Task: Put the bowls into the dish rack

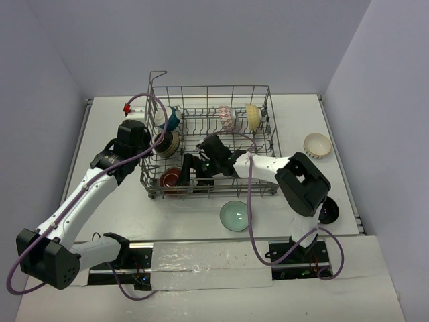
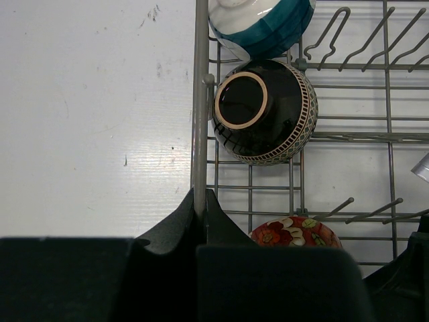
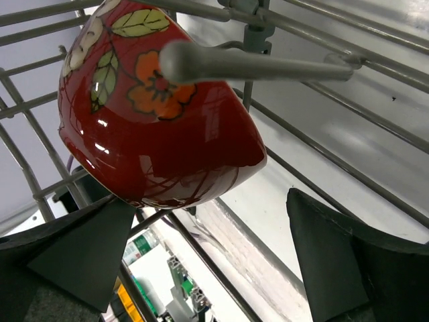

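Observation:
A wire dish rack point(image 1: 208, 193) stands on the white table. In its front left corner sits a red flowered bowl point(image 3: 161, 134), tilted among the wires. My right gripper stands open close by, nothing between its fingers, the bowl just beyond the tips. At the rack's left side, my left gripper is shut on the rack's edge wire. Behind the red bowl, a black patterned bowl point(image 2: 275, 111) leans on its side, with a teal and white bowl point(image 2: 268, 30) beyond it. A pink patterned bowl point(image 1: 227, 118) and a yellow bowl point(image 1: 253, 117) stand along the back.
Outside the rack, a green bowl point(image 1: 234, 216) lies in front, a cream bowl point(image 1: 317, 145) at the right, and a black bowl point(image 1: 329, 210) partly behind the right arm. Upright rack prongs point(image 3: 255, 64) stand near the red bowl.

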